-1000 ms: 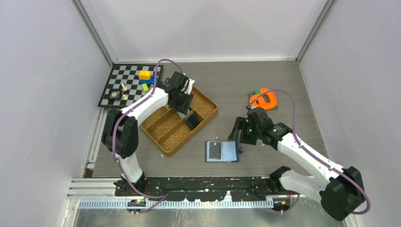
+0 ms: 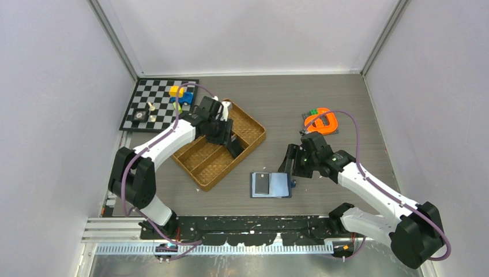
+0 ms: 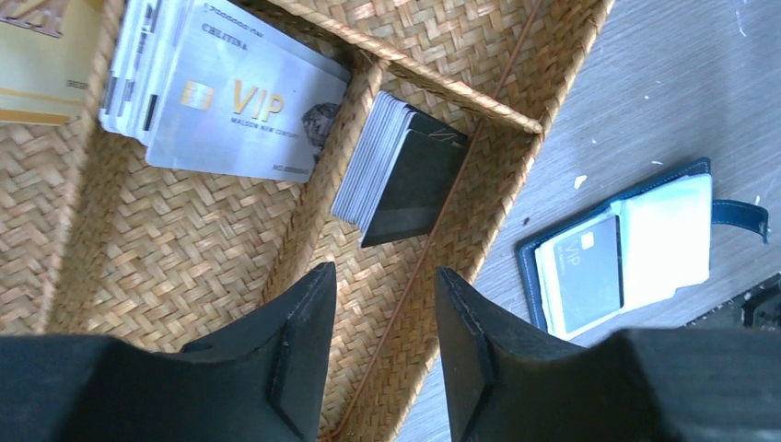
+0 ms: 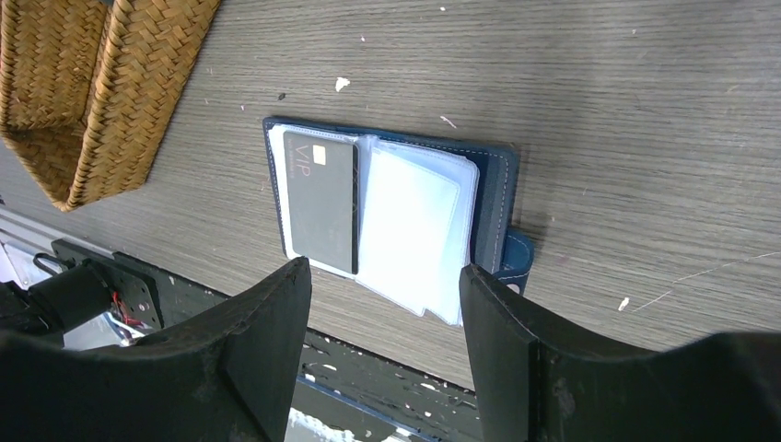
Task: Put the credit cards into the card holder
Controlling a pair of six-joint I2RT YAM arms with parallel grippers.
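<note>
White-blue VIP cards (image 3: 249, 101) lean in one compartment of the woven basket (image 2: 202, 180). Beside them, across a divider, stands a stack of cards with a black card (image 3: 419, 184) in front. Over the basket my left gripper is parted, nothing between its fingers. The blue card holder (image 4: 497, 175) lies spread out on the table, with a dark grey VIP card (image 4: 320, 198) in its left side and clear sleeves (image 4: 410, 221) on the right. My right gripper stands open and empty by the holder's back right corner.
A chessboard (image 2: 131, 118) with toy bricks (image 2: 176, 91) and small pieces is at the back left. An orange toy (image 2: 322, 122) sits at the right. Bare table lies behind the holder and between basket and orange toy.
My left arm has swung left and drawn back a little, the gripper still over the basket. The right arm and the card holder have stayed put.
</note>
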